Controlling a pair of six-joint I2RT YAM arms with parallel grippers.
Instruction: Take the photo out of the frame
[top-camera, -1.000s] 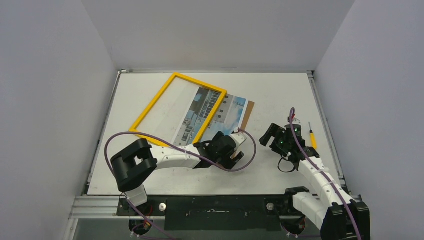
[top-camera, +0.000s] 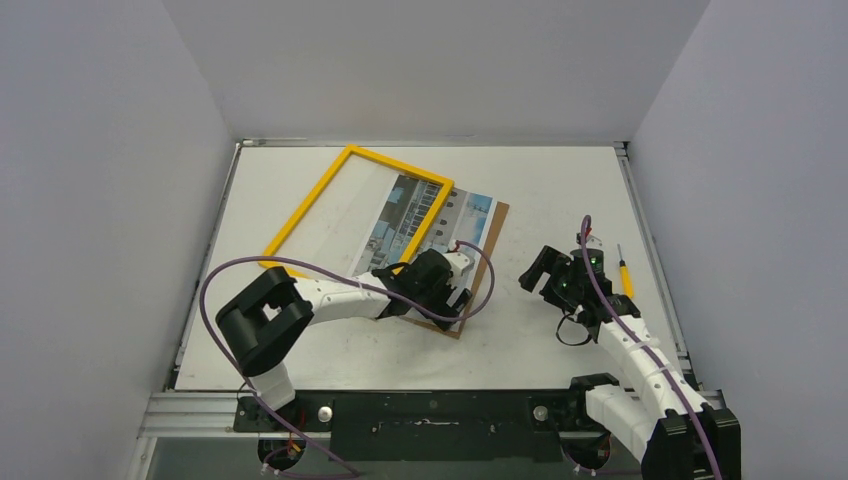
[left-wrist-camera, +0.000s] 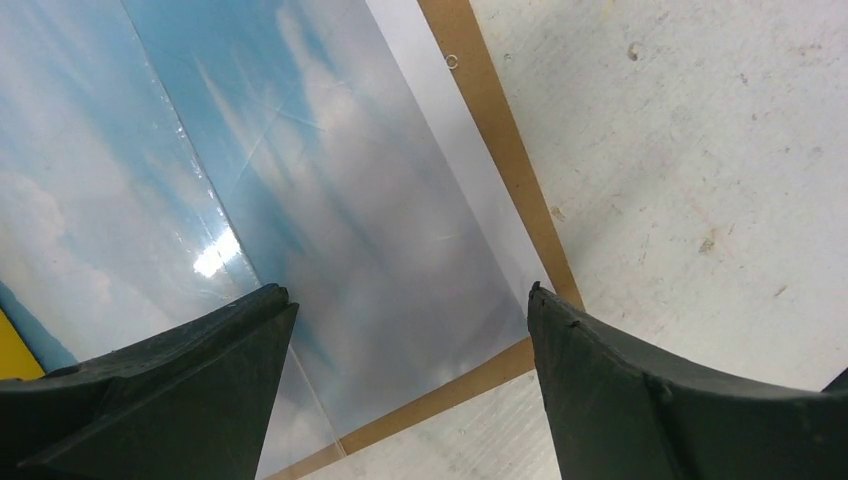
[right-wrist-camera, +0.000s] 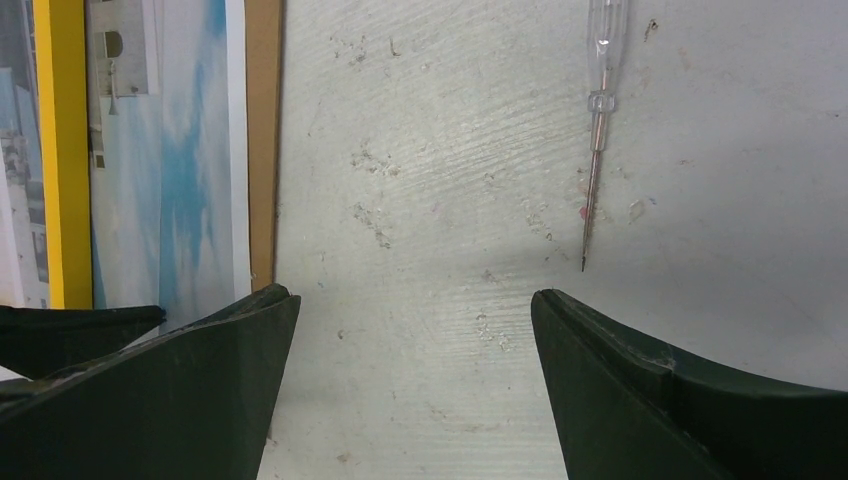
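Observation:
The yellow frame (top-camera: 308, 207) lies flat at the left and middle of the table. Under its right side and sticking out to the right is the photo (top-camera: 468, 217), with a blue and grey print, on a brown backing board (top-camera: 496, 228). A clear sheet (left-wrist-camera: 390, 240) with a bright reflection covers the photo in the left wrist view. My left gripper (top-camera: 461, 306) hovers over the near end of photo and board; its fingers (left-wrist-camera: 170, 390) stand apart with nothing held between them. Right of the board, my right gripper (top-camera: 537, 276) is open over bare table.
A screwdriver (top-camera: 626, 276) with a yellow handle lies at the right edge, beyond my right arm; another one, with a clear handle, shows in the right wrist view. Bare table separates board and right gripper.
My left gripper has shifted left and slightly up across the near end of the photo, baring the board's near corner. The frame, photo and right arm look unmoved.

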